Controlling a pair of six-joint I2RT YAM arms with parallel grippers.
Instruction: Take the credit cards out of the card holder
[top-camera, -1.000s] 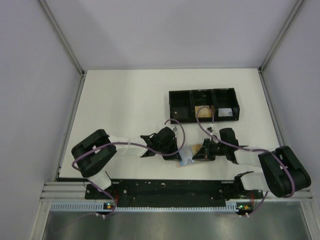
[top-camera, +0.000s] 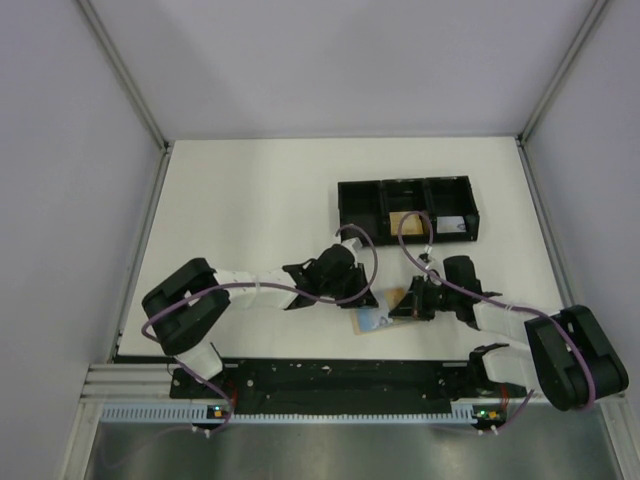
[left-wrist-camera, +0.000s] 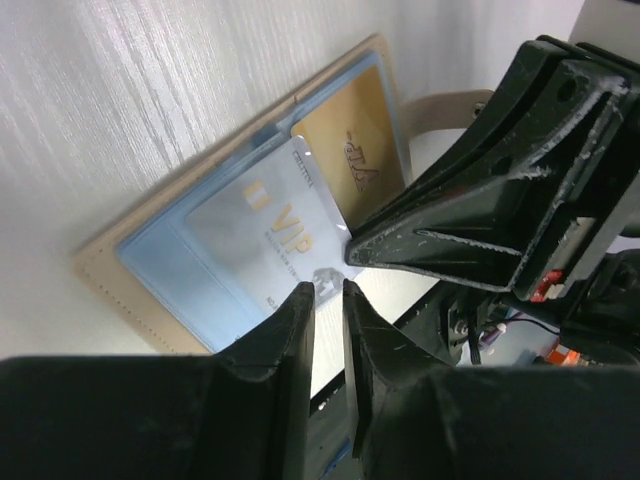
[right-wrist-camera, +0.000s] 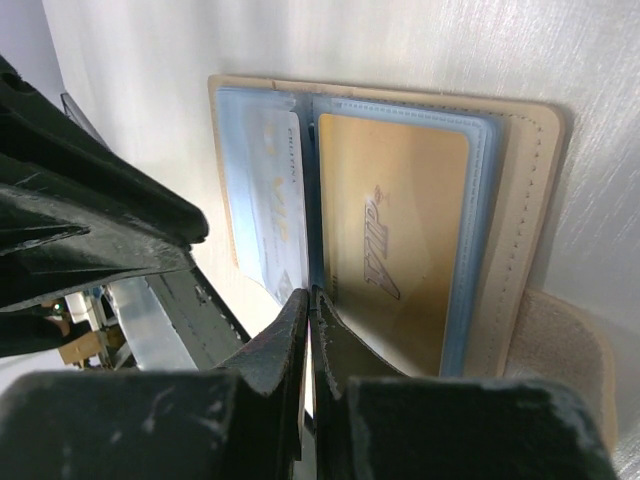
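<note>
The open card holder lies on the table with a white VIP card in one blue pocket and a gold card in the other. My right gripper is shut, its tips at the inner edge of the VIP card beside the gold card; nothing clear shows between its fingers. My left gripper hovers over the VIP card's lower edge; the open finger's tips look apart by a narrow gap in its wrist view.
A black three-compartment tray with cards in two compartments stands behind the holder. The left part of the white table is clear.
My left arm has shifted slightly from where it was, its wrist a little farther back on the table. The right arm has moved very little.
</note>
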